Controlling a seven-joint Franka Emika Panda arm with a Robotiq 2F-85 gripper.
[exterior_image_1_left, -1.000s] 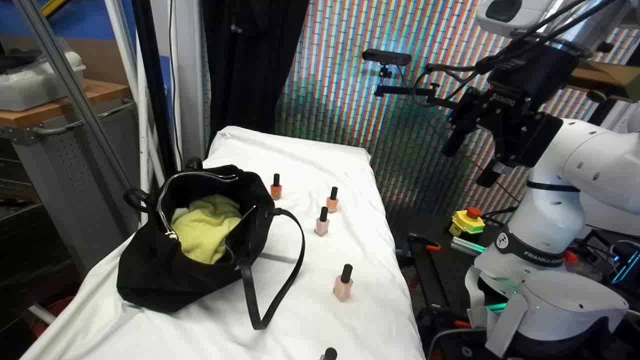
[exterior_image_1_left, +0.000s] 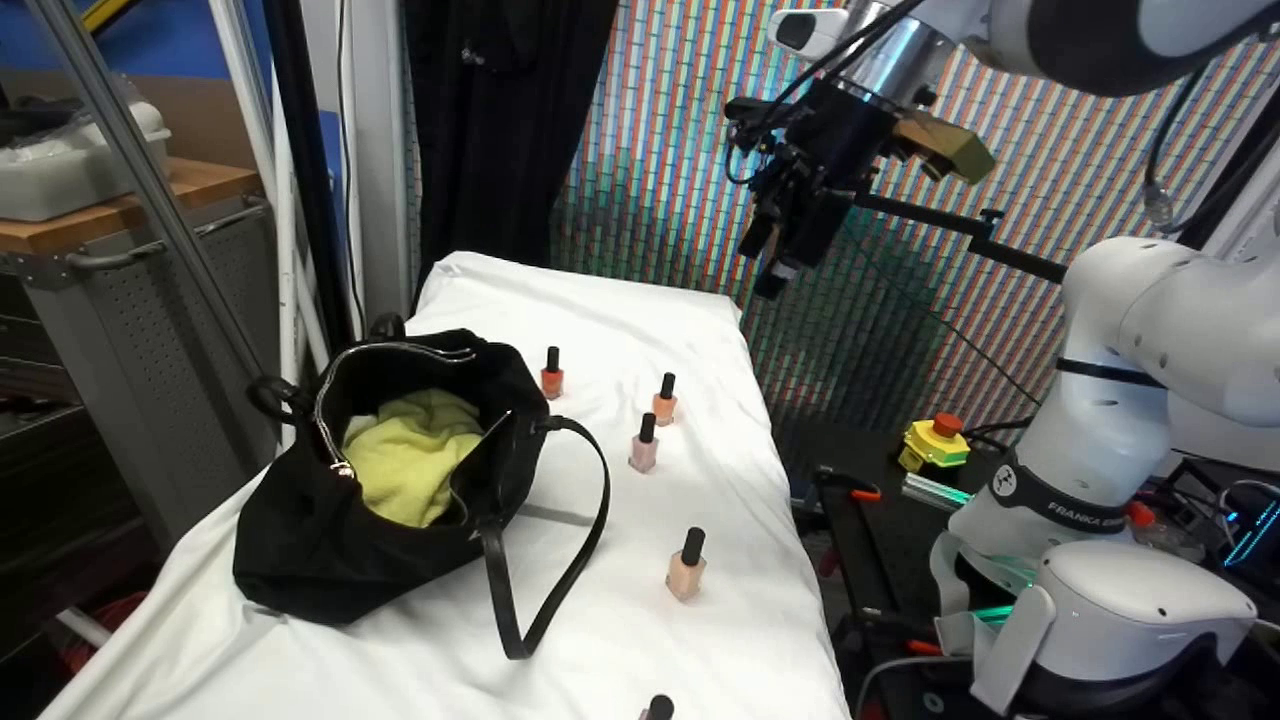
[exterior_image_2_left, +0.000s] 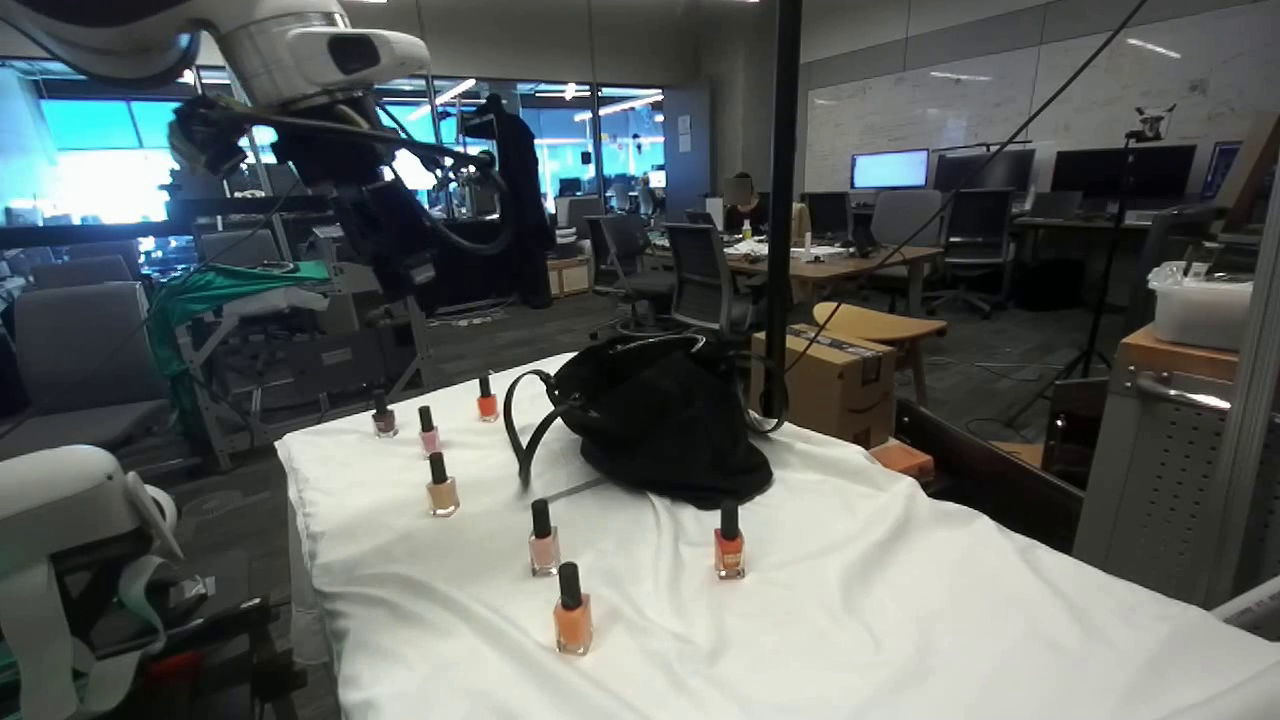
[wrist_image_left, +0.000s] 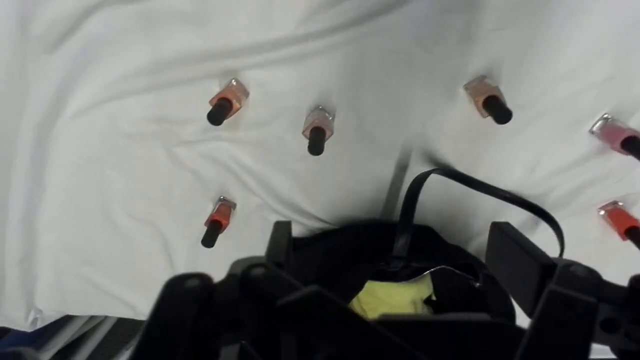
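Observation:
My gripper (exterior_image_1_left: 777, 262) hangs high over the far right side of the table, its fingers open and empty. Fingers (wrist_image_left: 519, 259) reach into the lower part of the wrist view, spread wide. On the white cloth sits a black bag (exterior_image_1_left: 360, 546), unzipped, with a yellow-green cloth (exterior_image_1_left: 414, 456) inside. Nail polish bottles stand upright around it: a red one (exterior_image_1_left: 552, 376), an orange one (exterior_image_1_left: 665, 403), a pale pink one (exterior_image_1_left: 644, 446) and a beige one (exterior_image_1_left: 685, 570). At the far end in exterior view 2 are a pink bottle (exterior_image_2_left: 429, 434), a dark one (exterior_image_2_left: 384, 418) and another red one (exterior_image_2_left: 487, 402).
The bag's strap (wrist_image_left: 504, 195) loops out over the white tablecloth (wrist_image_left: 120, 162). Bare cloth lies around the bottles and at the table's far end in exterior view 1. A camera bar (exterior_image_1_left: 924, 216) runs behind the arm. An emergency stop (exterior_image_1_left: 935, 443) sits beside the robot base.
The arm has swung left and somewhat up in exterior view 1, from beside the robot base toward the table's far right edge. Bag and bottles have stayed put.

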